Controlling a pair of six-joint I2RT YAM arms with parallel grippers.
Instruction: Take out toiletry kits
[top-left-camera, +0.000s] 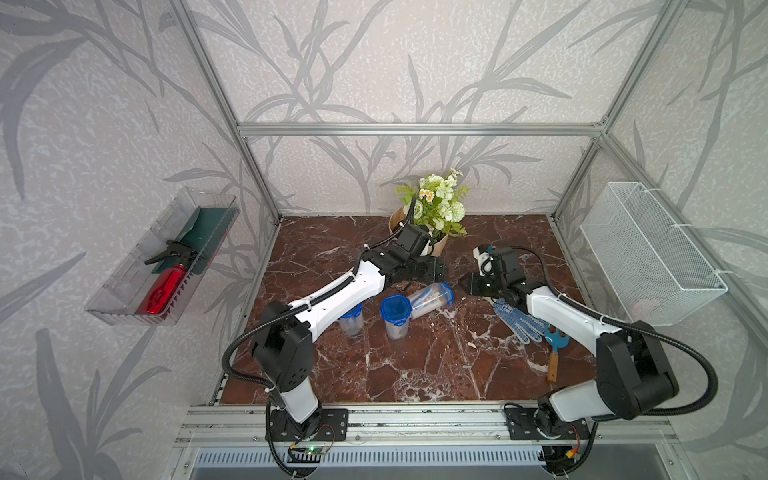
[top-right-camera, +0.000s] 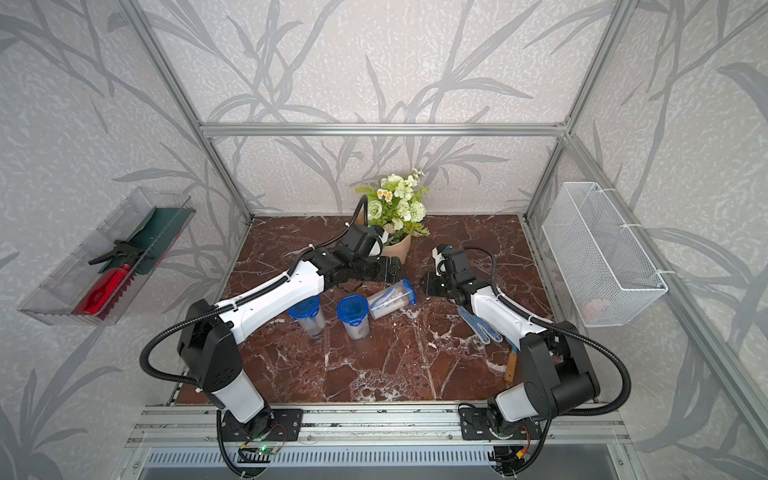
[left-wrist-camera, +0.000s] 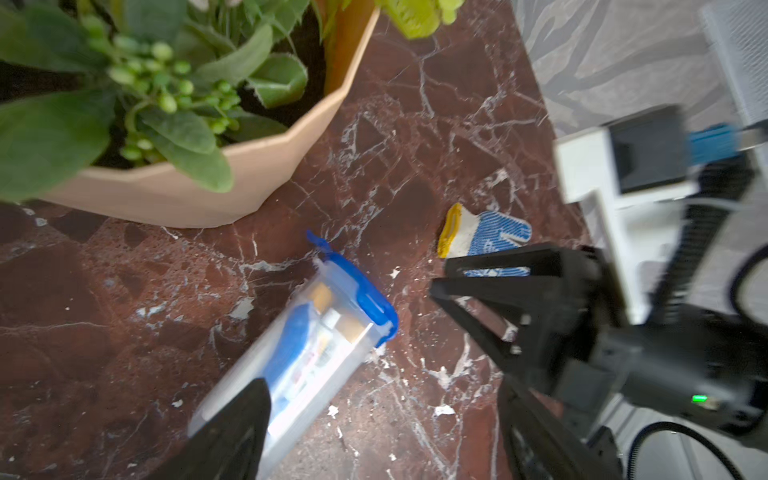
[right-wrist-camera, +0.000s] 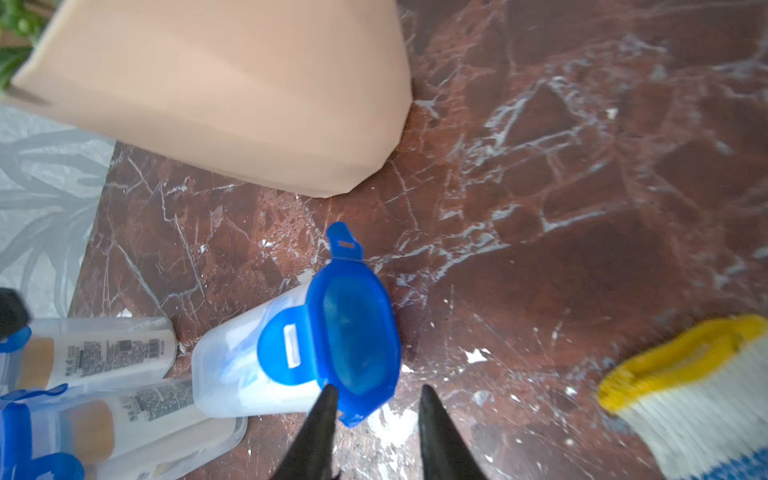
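Note:
A clear toiletry canister with a blue lid lies on its side on the marble tabletop, its contents showing through the wall in the left wrist view. Two more canisters stand upright to its left. Above and behind the lying canister, my left gripper is open, with the canister's body showing below one finger. My right gripper hangs to the right of the blue lid, its fingers apart and nothing held between them. In the top left view it hides part of the glove.
A flower pot stands close behind the lying canister. At right lie a glove and a blue fork with a wooden handle. A white mesh basket and a clear bin hang on the side walls. The front middle is clear.

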